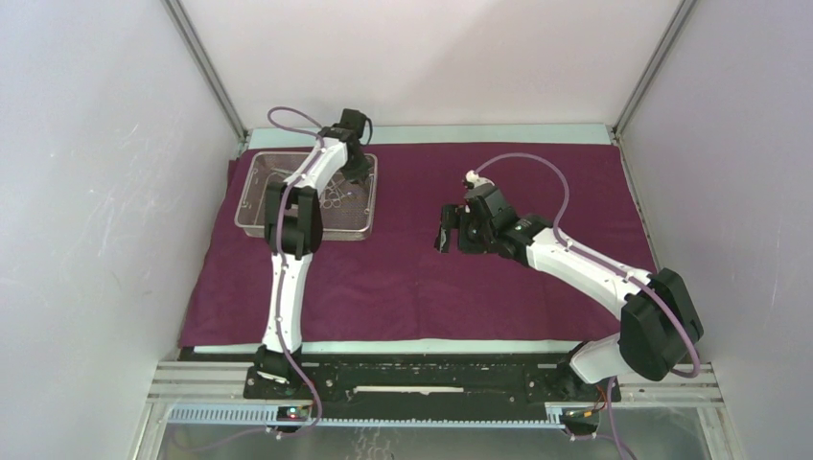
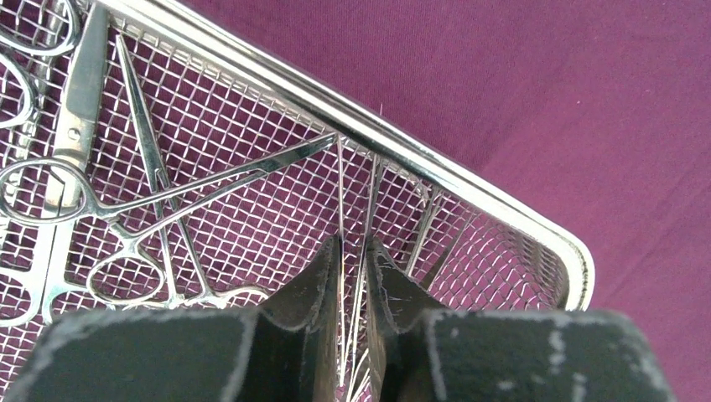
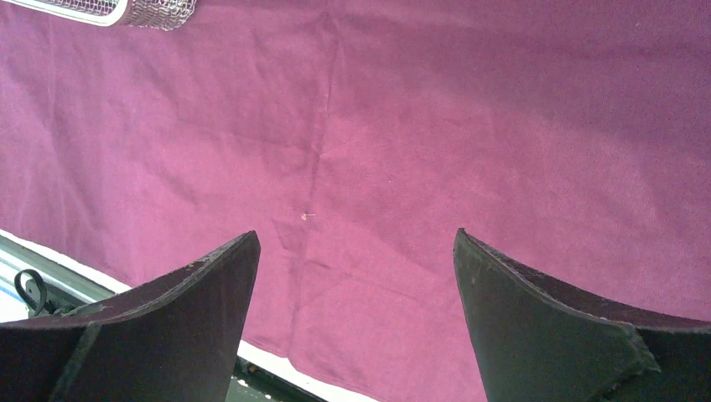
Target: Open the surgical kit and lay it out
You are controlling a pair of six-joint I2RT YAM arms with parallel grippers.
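Note:
The wire-mesh instrument tray [image 1: 372, 209] sits at the back left on the maroon cloth [image 1: 403, 297]. My left gripper reaches down into it near the rim, its fingers only a narrow gap apart. Thin metal tweezer-like instruments [image 2: 373, 188] run between those fingertips; whether the pads press on them is unclear. To the left in that view lie a slim clamp with ring handles [image 2: 214, 177], broad scissors [image 2: 75, 126] and another narrow instrument [image 2: 142, 126]. Over bare cloth at the centre right, my right gripper stands wide open and empty.
The tray's metal rim [image 2: 469, 186] passes close in front of the left fingers. Clear cloth covers the middle and right of the table. The tray's corner [image 3: 117, 10] shows at the upper left of the right wrist view.

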